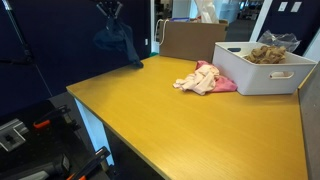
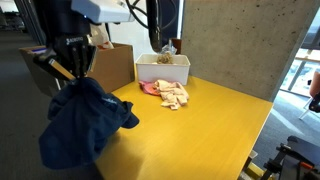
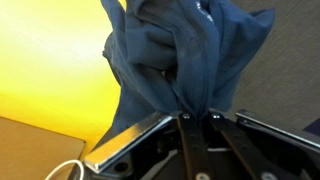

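Note:
A dark blue cloth [image 2: 85, 120] hangs bunched from my gripper [image 2: 78, 74], which is shut on its upper part. In exterior view 1 the cloth [image 1: 122, 42] dangles at the table's far left edge, partly lost against the dark background, with the gripper [image 1: 112, 14] above it. From the wrist, folds of the cloth [image 3: 185, 60] run up from between the fingers, covering much of the view.
On the yellow table [image 1: 185, 125] lie a pale pink cloth [image 1: 200, 78] and a brighter pink one [image 1: 224, 85]. Behind them stand a white bin [image 1: 262, 76] with brown items and a cardboard box [image 1: 192, 40]. The table's front half is clear.

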